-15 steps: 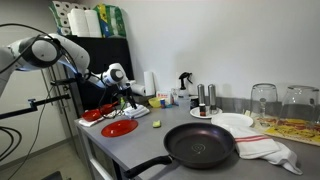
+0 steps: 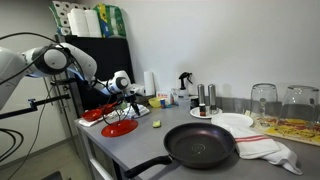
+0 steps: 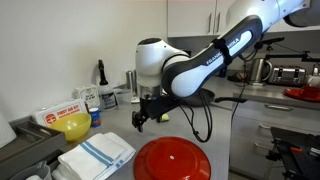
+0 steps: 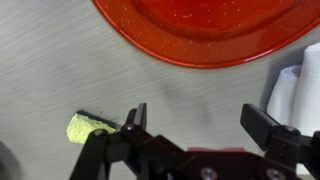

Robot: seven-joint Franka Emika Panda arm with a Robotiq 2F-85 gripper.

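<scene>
My gripper is open above the grey counter, with only bare surface showing between its fingers in the wrist view. Along the top of that view curves the rim of a red plate [image 4: 215, 55]. A small yellow-green sponge [image 4: 84, 127] with a dark side lies to the lower left, apart from the fingers. White cloth [image 4: 290, 95] appears at the right edge. In exterior view 2 the hand hangs over the counter behind the red plate [image 3: 172, 160], with the folded white towel [image 3: 97, 158] to the left.
A black frying pan [image 2: 198, 145] stands toward the front, its handle pointing left. Behind it are a white plate [image 2: 233, 120], silver shakers and glass jars [image 2: 299, 103]. A yellow bowl [image 3: 73, 126] sits near the towel. Grey counter is clear between sponge and red plate.
My arm and hand have shifted slightly right and downward in exterior view 1. The plate, sponge and pan look unmoved.
</scene>
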